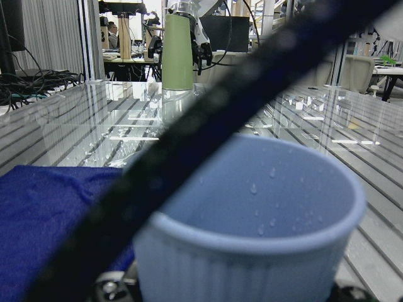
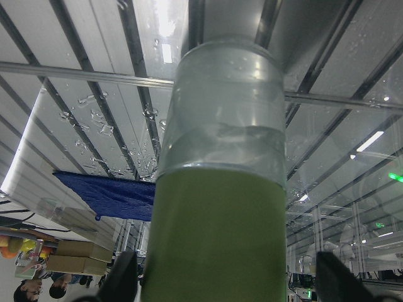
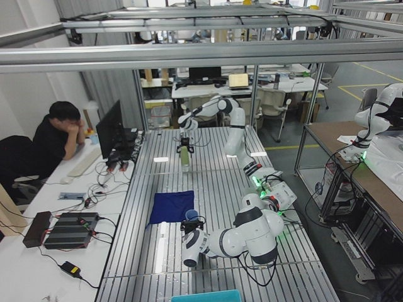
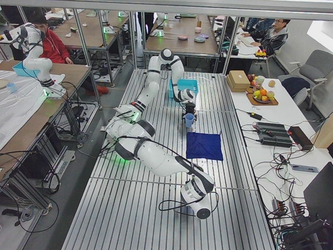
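A blue cup (image 4: 189,120) (image 1: 245,264) with droplets inside stands close in front of my left gripper (image 3: 192,225), whose fingertips flank its lower part in the left wrist view; whether they grip it I cannot tell. At the other end of the platform, my right gripper (image 3: 184,146) is around a tall bottle (image 3: 184,157) with a green wrap (image 2: 214,239) and clear end (image 2: 223,100). Its fingers appear at either side of the bottle in the right wrist view; whether they press on it is unclear.
A dark blue cloth (image 4: 204,146) lies flat beside the cup. A turquoise bin (image 4: 187,85) sits at the platform's end behind the left arm. Droplets lie on the slatted surface (image 2: 113,126). Cluttered desks with cables border the platform.
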